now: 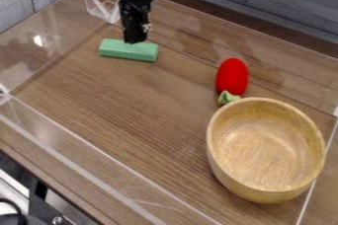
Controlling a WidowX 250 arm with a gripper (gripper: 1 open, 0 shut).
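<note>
My dark gripper reaches down from the top of the view, just above and behind a green rectangular block lying flat on the wooden table. It looks shut, with nothing visible between its fingers, and appears apart from the block.
A red object with a green stem lies right of centre. A large yellow bowl fills the lower right. The wooden table is clear at the front left; a wall runs along the back right.
</note>
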